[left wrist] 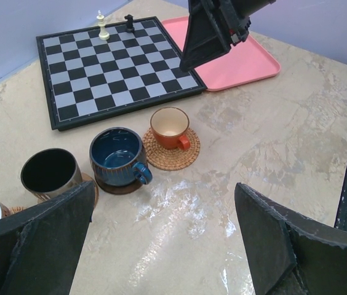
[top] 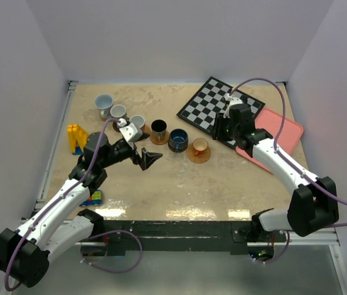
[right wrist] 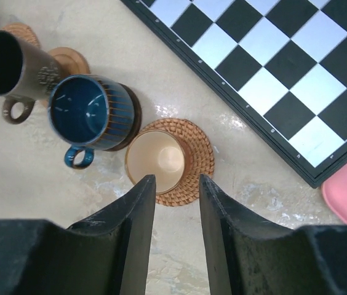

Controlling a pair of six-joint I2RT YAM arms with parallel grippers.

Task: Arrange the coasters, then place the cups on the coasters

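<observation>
An orange cup with a cream inside (top: 200,145) rests on a woven coaster (top: 202,158), beside a navy mug on a dark coaster; in the right wrist view the cup (right wrist: 155,161) sits on its coaster (right wrist: 197,172). My right gripper (top: 221,126) hangs above and right of the cup, over the chessboard's near side; its fingers (right wrist: 128,241) are part open with nothing seen between them. My left gripper (top: 146,149) stands open and empty left of the cups, its two fingers wide apart in the left wrist view.
Navy mug (top: 178,141), dark mug (top: 159,129) and several pale mugs (top: 104,104) form a row leftward. A chessboard (top: 205,104) lies behind, a pink tray (top: 281,132) at right, a yellow object (top: 75,138) at left. The table's front middle is clear.
</observation>
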